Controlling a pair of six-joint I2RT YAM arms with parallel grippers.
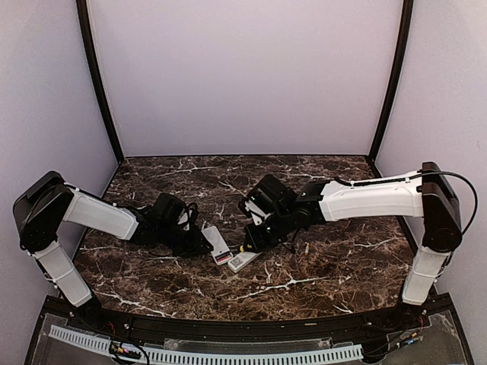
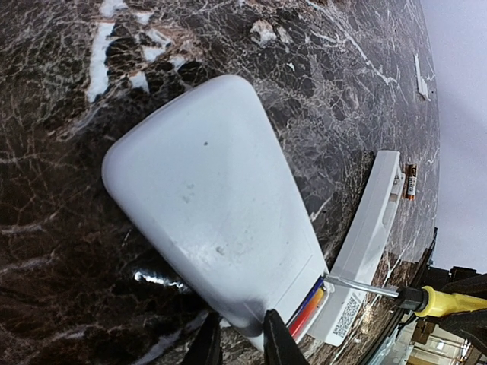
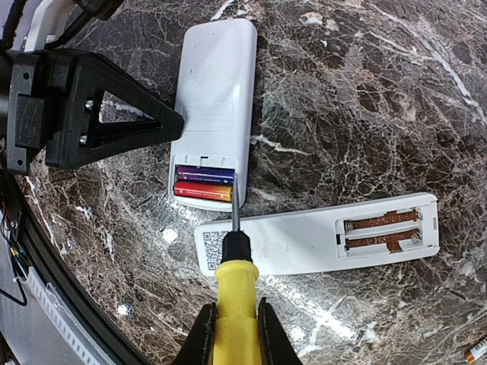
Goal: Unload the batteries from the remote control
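The white remote control (image 3: 218, 68) lies with its battery bay uncovered; a purple battery (image 3: 204, 175) and a red-orange battery (image 3: 202, 190) sit side by side in it. My right gripper is shut on the yellow handle of a screwdriver (image 3: 237, 285), whose metal tip reaches the right end of the bay, by the battery ends. Whether it touches them I cannot tell. Along the remote's left edge, my left gripper stands slightly open, one fingertip (image 3: 171, 125) close against the casing.
Below the first remote lies a second white remote (image 3: 297, 242), its bay empty. A loose orange battery (image 3: 477, 351) rests farther right on the dark marble table (image 1: 251, 296). The back of the table is clear.
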